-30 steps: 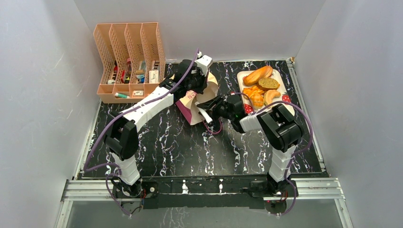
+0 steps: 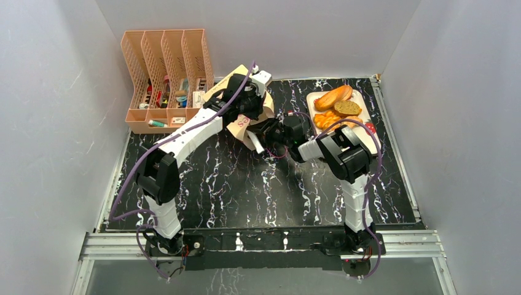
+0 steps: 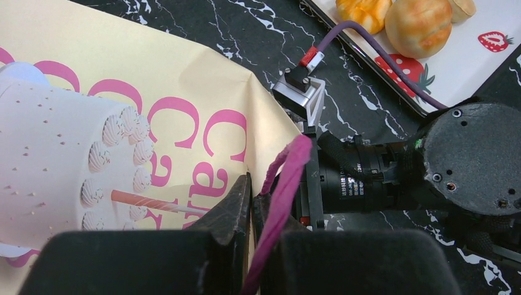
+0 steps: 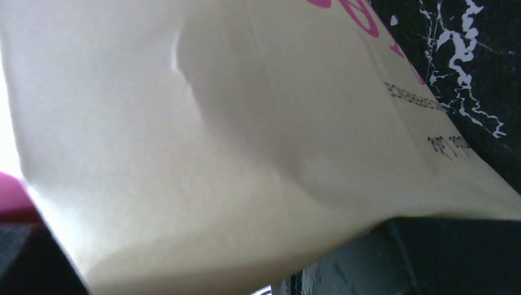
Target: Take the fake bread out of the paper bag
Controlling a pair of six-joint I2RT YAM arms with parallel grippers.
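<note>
The cream paper bag (image 2: pixel 241 128) with pink lettering and a cake print is tilted between both arms. My left gripper is shut on the bag's edge and its pink rope handle (image 3: pixel 287 184). My right gripper (image 2: pixel 264 129) reaches into the bag's mouth from the right; in the right wrist view creased paper (image 4: pixel 215 123) fills most of the frame between and over its dark fingers, and I cannot tell whether it grips anything. Any bread inside the bag is hidden.
A tray (image 2: pixel 312 101) with several breads stands at the right. An orange compartment organiser (image 2: pixel 135 61) with small items is at the back left. The front middle of the marble table is clear.
The bag and both grippers have shifted slightly toward the back and left over the last second, the right arm moving most.
</note>
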